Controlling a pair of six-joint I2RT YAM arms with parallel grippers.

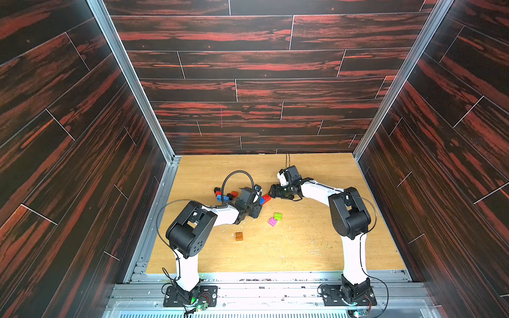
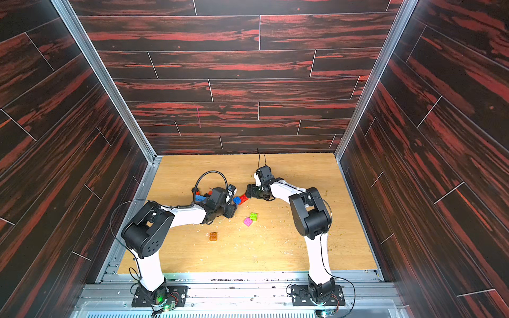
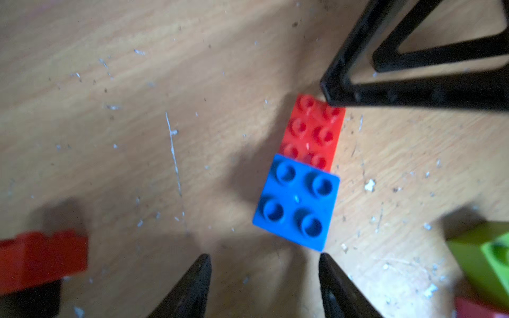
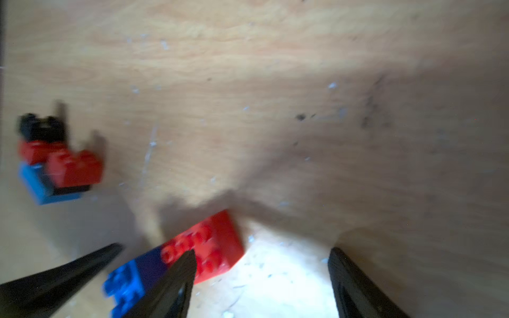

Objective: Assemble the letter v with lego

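Note:
A blue brick [image 3: 297, 201] sits on top of one end of a red brick [image 3: 312, 127] on the table between the two grippers. My left gripper is open just short of the blue brick, empty between its fingertips. My right gripper is beside the red end of the pair; its fingertips stand apart in the right wrist view, with the end of the red brick visible between them.
A cluster of red, black and blue bricks [image 4: 58, 159] lies to the left. A green brick [image 1: 277, 216], a pink brick [image 1: 272, 222] and an orange brick [image 1: 239, 236] lie nearer the front. The table's [image 1: 318, 249] front right is clear.

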